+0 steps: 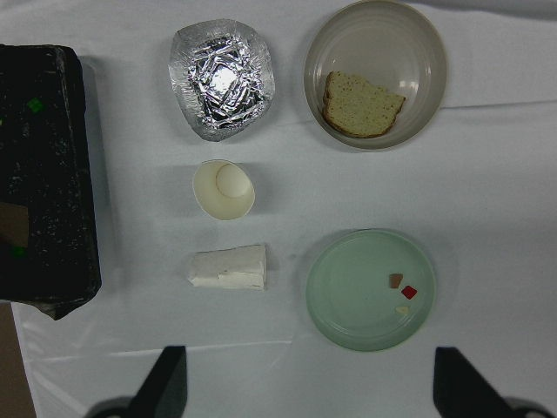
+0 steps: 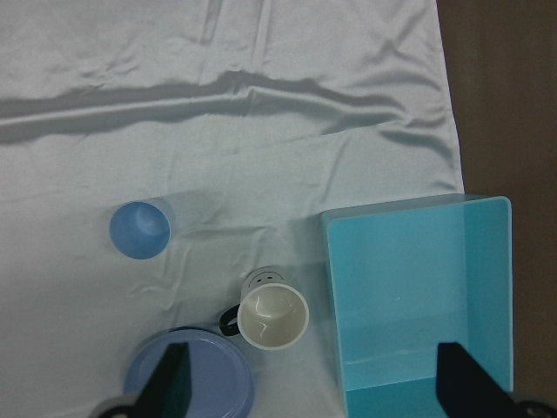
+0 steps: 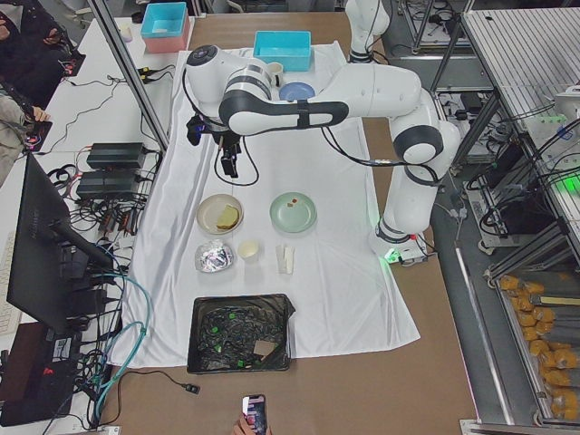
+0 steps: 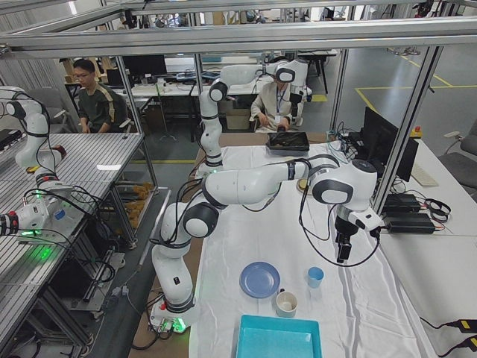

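My left gripper hangs open over the table, nothing between its fingers. Below it, the left wrist view shows bread [image 1: 361,104] on a beige plate [image 1: 418,70], a green plate [image 1: 357,305] with small pieces, a foil package [image 1: 222,78], a cream cup [image 1: 222,192] and a white wrapped item [image 1: 228,268]. My right gripper is open above a blue cup [image 2: 139,229], a mug [image 2: 271,313], a blue plate [image 2: 209,374] and a turquoise bin [image 2: 409,279].
A black tray [image 3: 238,331] lined with dark plastic lies at one end of the white cloth. The cloth's middle is largely clear. Monitors and cables fill the side table; a hand holds a phone [image 3: 254,413] at the front edge.
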